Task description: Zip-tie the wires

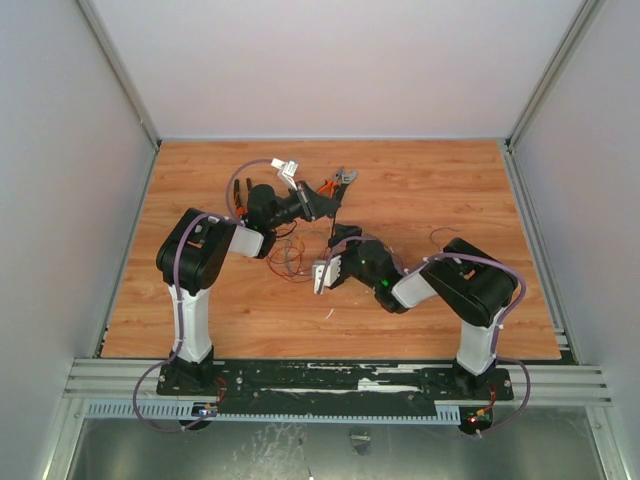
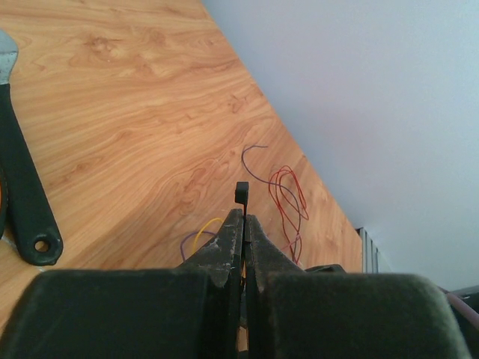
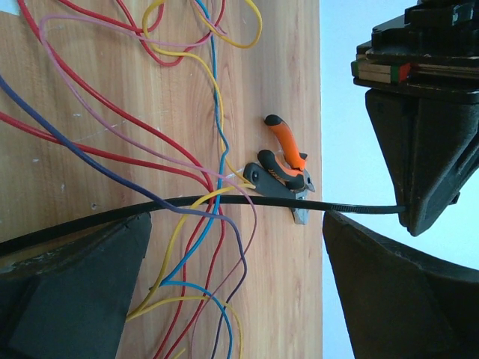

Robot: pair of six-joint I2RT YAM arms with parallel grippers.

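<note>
A thin black zip tie (image 3: pixel 329 206) runs across the right wrist view, passing the bundle of red, blue, yellow and purple wires (image 3: pixel 213 179). Its far end meets the tip of my left gripper, which is shut on it. In the left wrist view, a small black block-like end (image 2: pixel 242 193) pokes out above those fingertips. My right gripper is open, with the wires and tie showing in the gap between its fingers and not clamped. From above, the arms hide much of the wires (image 1: pixel 287 258).
Orange-handled cutters (image 3: pixel 283 142) lie on the table beyond the wires. An adjustable wrench (image 2: pixel 26 179) is at the left of the left wrist view. Loose red wire (image 2: pixel 288 194) lies off to the right. The front of the wooden table (image 1: pixel 265 325) is mostly clear.
</note>
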